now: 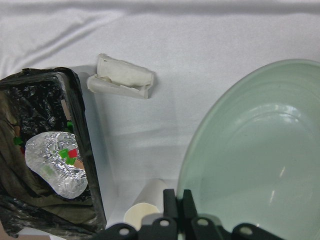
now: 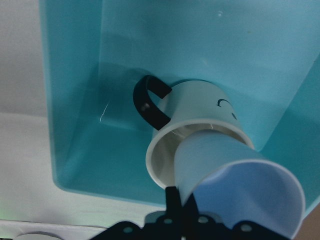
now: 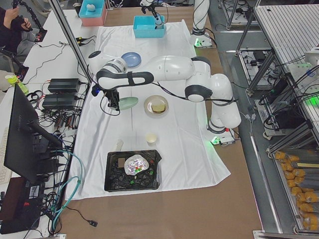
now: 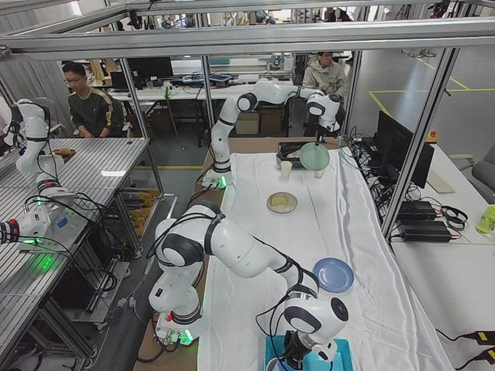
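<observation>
My left gripper is shut on the rim of a green plate [image 1: 255,150], held above the cloth beside a black lined tray [image 1: 92,185] with foil and small coloured bits. A white cup [image 1: 140,215] stands below it, near a crumpled white piece [image 1: 122,75]. My right gripper is shut on the rim of a light blue cup [image 2: 240,195], over a white mug [image 2: 195,100] with a black handle inside a blue bin [image 2: 210,35].
A blue plate [image 4: 333,275] and a beige plate with a yellow item [image 4: 281,202] lie on the white cloth [image 4: 263,239]. The monitor and cables border one side.
</observation>
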